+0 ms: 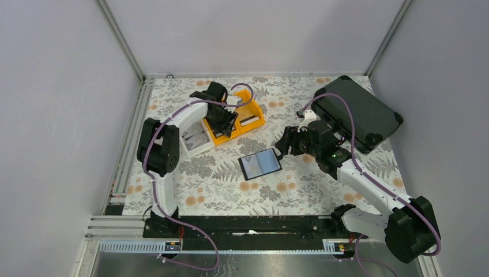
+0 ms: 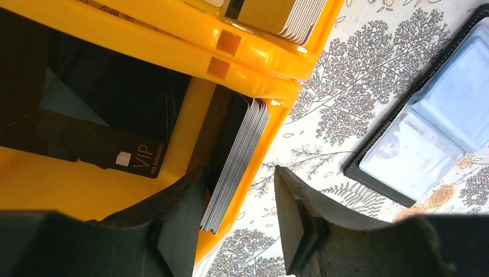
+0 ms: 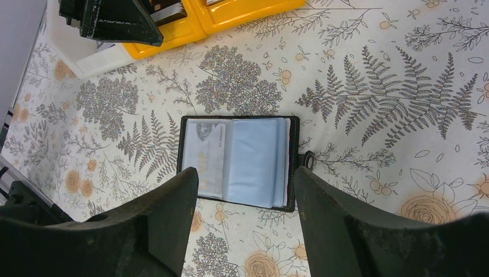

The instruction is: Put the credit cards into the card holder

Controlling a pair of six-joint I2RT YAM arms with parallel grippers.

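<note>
The card holder lies spread on the table, black-edged with clear and bluish sleeves; a card shows through its left sleeve. Upright against the front wall of a yellow bin is a stack of cards, edges up. Over that wall hangs my left gripper, open, one finger on the bin side near the stack and the other outside the wall. Whether it touches the cards, I cannot tell. A black VIP card lies deeper in the same bin. My right gripper stands open and empty by the holder.
A second yellow bin with cards adjoins on the right, and a white bin on the left. At the back right rests a large dark case. The patterned table around the holder is clear.
</note>
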